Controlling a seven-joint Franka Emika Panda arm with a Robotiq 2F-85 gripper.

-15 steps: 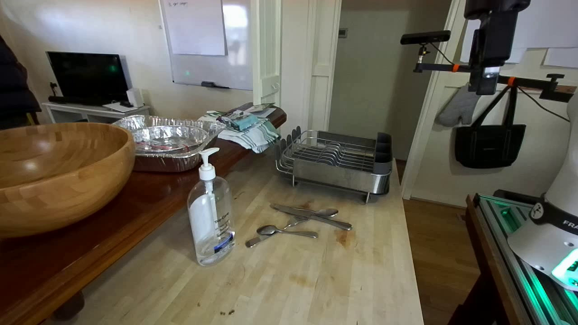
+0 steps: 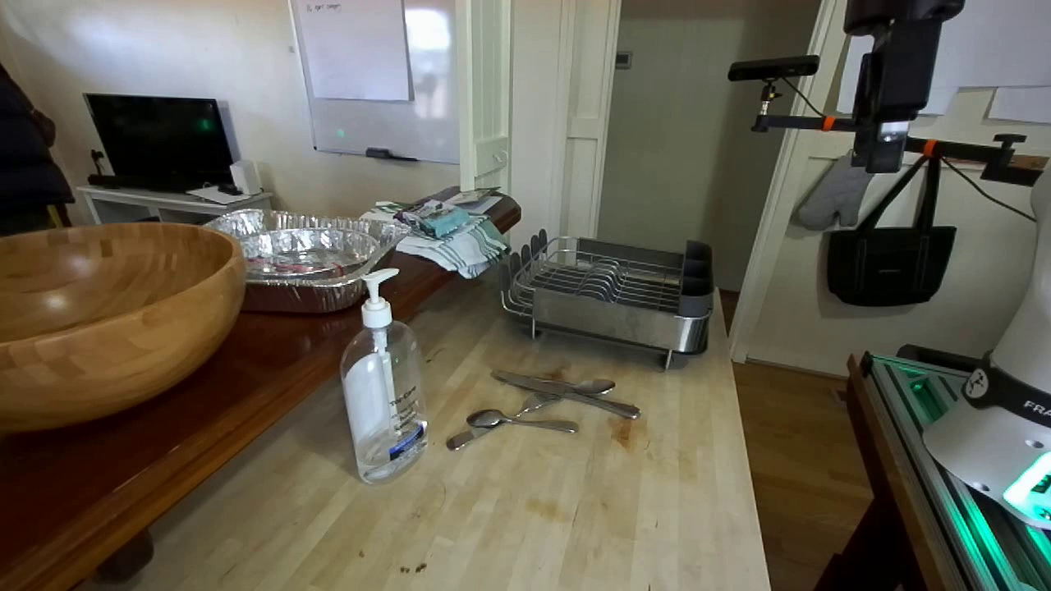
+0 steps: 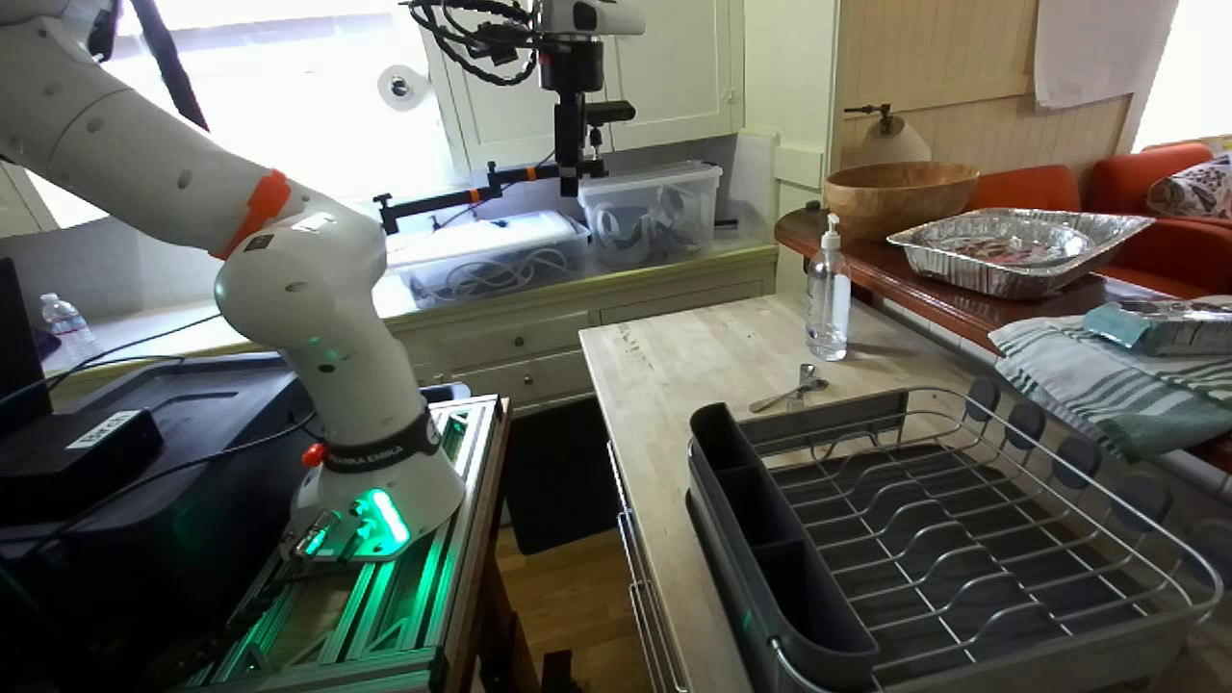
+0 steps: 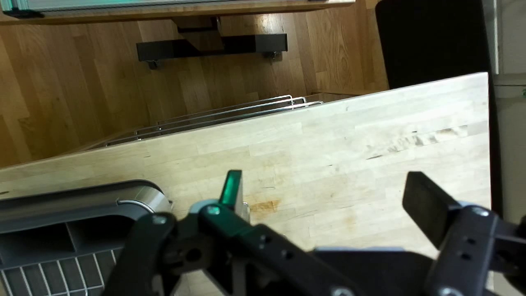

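Seen from the wrist, my gripper stands open, its two dark fingers far apart and nothing between them. In exterior view 1 the gripper point(image 2: 879, 153) hangs high, well above counter level. Several pieces of silver cutlery point(image 2: 566, 389), knives and spoons, lie crossed in a loose pile on the wooden counter point(image 2: 640, 502). Behind them stands a grey dish rack point(image 2: 611, 313) with empty wire slots. Its dark cutlery holder point(image 3: 776, 520), divided into compartments, looks empty in exterior view 2. The gripper's own parts cover most of the cutlery in the wrist view.
A clear pump bottle point(image 2: 384, 409) stands upright left of the cutlery. On the adjoining dark table are a wooden bowl point(image 2: 108, 325), foil trays point(image 2: 305, 256) and a striped towel point(image 2: 458, 251). The counter's front part is bare, and a floor gap separates it from my base.
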